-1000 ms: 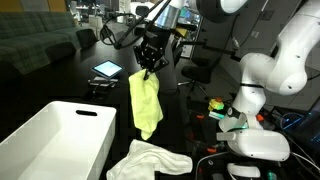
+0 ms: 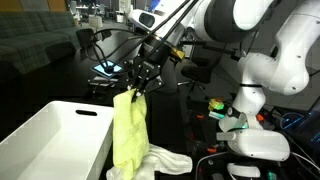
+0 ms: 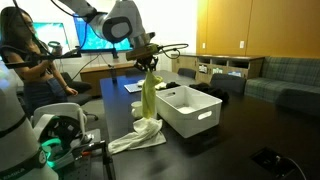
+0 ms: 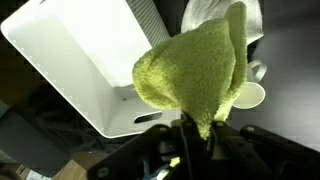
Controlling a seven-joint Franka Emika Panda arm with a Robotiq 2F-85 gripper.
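Note:
A yellow-green cloth (image 2: 130,130) hangs from my gripper (image 2: 137,90), which is shut on its upper end. In exterior view 2 the same cloth (image 3: 149,97) dangles above a white cloth (image 3: 137,135) on the table. From the wrist, the cloth (image 4: 190,72) fills the middle of the view and is pinched between the fingertips. Left of the hanging cloth in exterior view 1 is an open white box (image 2: 60,145); the cloth hangs beside it, outside its walls. The white cloth (image 2: 165,160) lies flat and crumpled below.
A white mug (image 4: 250,92) stands by the cloth in the wrist view. Cables (image 3: 275,160) lie on the dark table (image 3: 200,160), whose middle is mostly clear. The box's raised walls (image 3: 190,115) stand close to the hanging cloth.
The arm has moved left and nearer the camera in exterior view 1, carrying the yellow-green cloth toward the white box. The box and the white cloth have stayed in place.

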